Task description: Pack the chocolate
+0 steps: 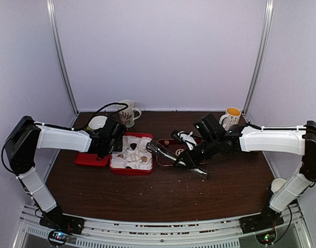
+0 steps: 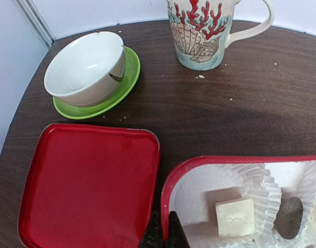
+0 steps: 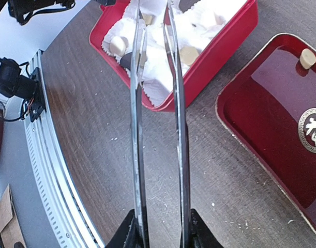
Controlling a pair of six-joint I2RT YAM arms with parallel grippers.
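A red box [image 1: 131, 169] lined with white paper cups holds several white, tan and dark chocolates, such as a white one [image 2: 234, 218]. My left gripper is shut at the box's left rim, with the rim at its fingertips. My right gripper holds long metal tongs [image 3: 180, 155], whose tips reach over the box; whether anything is between the tips cannot be seen clearly. A dark red tray [image 3: 266, 103] to the right holds a tan chocolate [image 3: 307, 58].
The red lid [image 2: 88, 181] lies left of the box. A bowl [image 2: 83, 67] on a green saucer and a coral mug [image 2: 199, 36] stand behind; an orange-lined mug [image 1: 230, 118] is at back right. The front of the table is clear.
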